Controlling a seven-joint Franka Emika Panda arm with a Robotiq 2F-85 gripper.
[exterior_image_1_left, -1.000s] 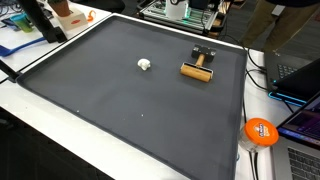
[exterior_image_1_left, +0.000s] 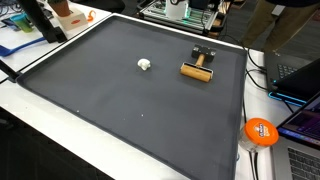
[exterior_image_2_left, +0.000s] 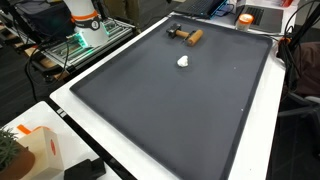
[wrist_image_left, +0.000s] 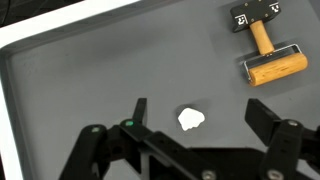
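On the dark grey board lies a small white object (exterior_image_1_left: 144, 64), whose kind I cannot make out. Nearby rests a roller tool with an orange-brown cylinder (exterior_image_1_left: 197, 72) and a black end. Exterior view 2 has the white object (exterior_image_2_left: 182, 61) on the board and the roller (exterior_image_2_left: 189, 37) near the far edge. Seen from the wrist, my gripper stands open above the board, fingers wide apart. Between them, well below, is the white object (wrist_image_left: 191, 118); the roller (wrist_image_left: 277, 69) lies to the upper right.
A white table border surrounds the grey board (exterior_image_1_left: 120, 100), most of which is clear. An orange-lidded container (exterior_image_1_left: 261, 132) stands off the board, with laptops (exterior_image_1_left: 300, 85) close by. A plant pot (exterior_image_2_left: 14, 155) is at the lower left in exterior view 2.
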